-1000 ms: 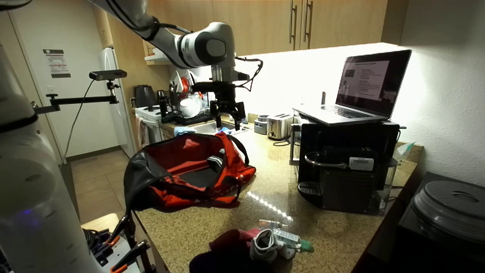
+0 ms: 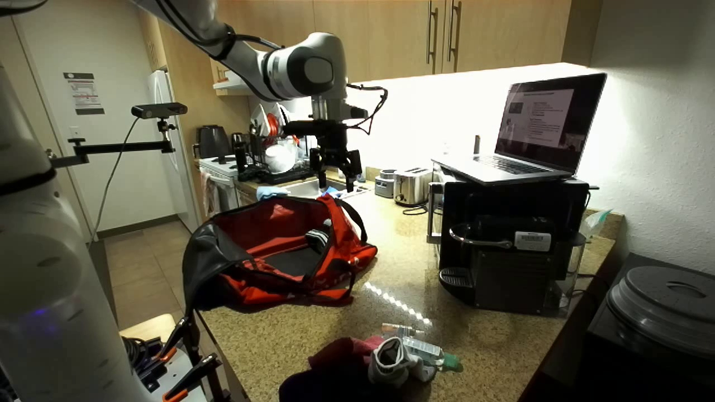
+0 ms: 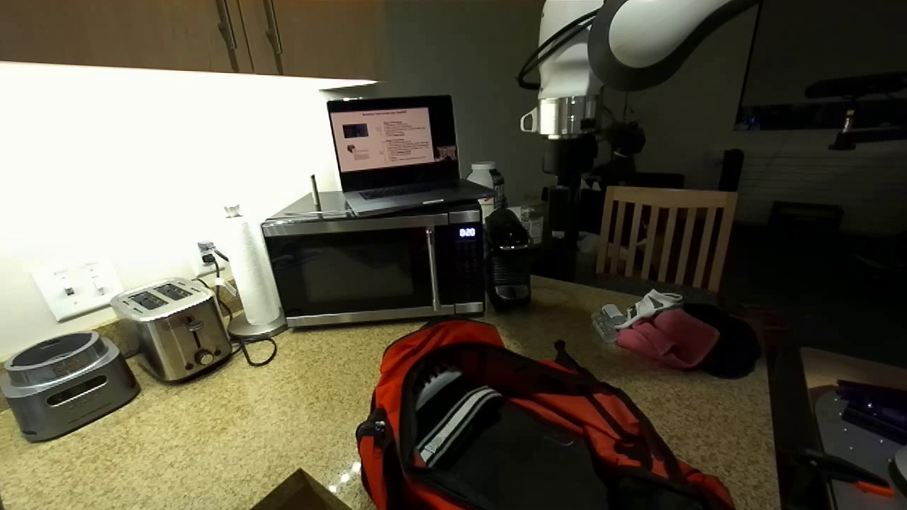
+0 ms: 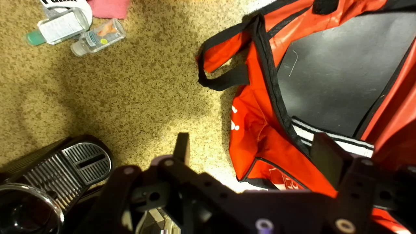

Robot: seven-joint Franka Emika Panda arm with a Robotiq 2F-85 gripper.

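Note:
A red and black duffel bag (image 2: 268,221) lies on the counter with its top unzipped wide. Inside it, near one end, rests a dark item with white stripes (image 3: 459,425). My gripper (image 2: 337,188) hangs above the counter side of the bag, touching nothing. In the wrist view the gripper has its two fingers well apart, with only bag and counter visible far below between them. Two clear bottles, one green-capped bottle (image 4: 64,27) and one smaller bottle (image 4: 99,37), lie beside pink cloth (image 3: 672,337), a white-and-grey item (image 2: 390,362) and dark cloth (image 3: 733,340).
A black coffee machine (image 2: 509,268) and a microwave (image 3: 374,263) carrying a laptop (image 3: 400,153) stand along the wall. Farther along are a toaster (image 3: 174,327) and a grey appliance (image 3: 68,387). Bare counter (image 2: 462,355) lies between the bag and the coffee machine.

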